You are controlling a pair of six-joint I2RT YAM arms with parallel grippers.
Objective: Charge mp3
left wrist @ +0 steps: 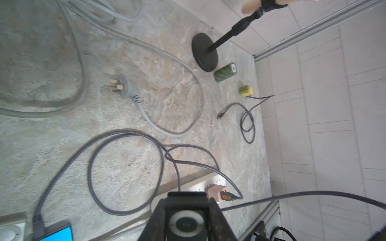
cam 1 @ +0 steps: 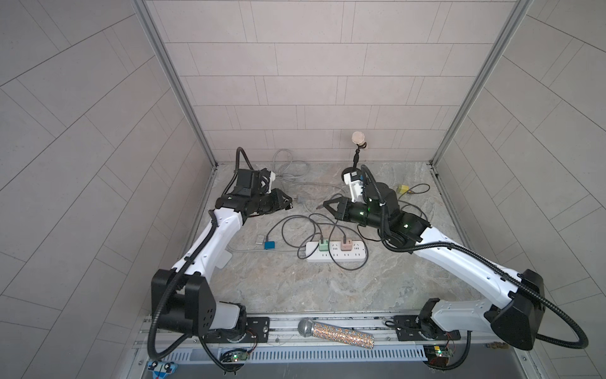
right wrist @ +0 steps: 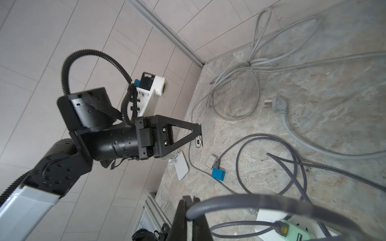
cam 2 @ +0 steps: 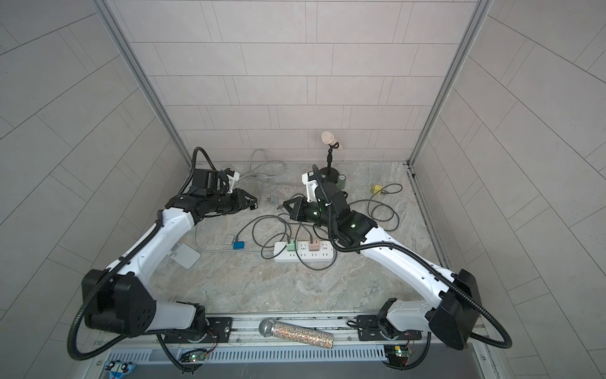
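Note:
My left gripper (cam 1: 285, 202) is raised over the left-centre table, shut on a small black device (left wrist: 186, 222) with a silver ring, likely the mp3 player. My right gripper (cam 1: 327, 206) faces it from the right, shut on a dark grey cable (right wrist: 249, 200) that arcs across the right wrist view. The white power strip (cam 1: 335, 252) below carries a green adapter (cam 1: 323, 244) and a pink adapter (cam 1: 346, 245). A blue block (cam 1: 269, 244) with a cable lies left of it.
A black stand (cam 2: 329, 171), green can (cam 2: 341, 182) and yellow block (cam 2: 377, 189) sit at the back right. Loose cables cover the middle. A white pad (cam 2: 184, 255) lies at left. The front table strip is clear.

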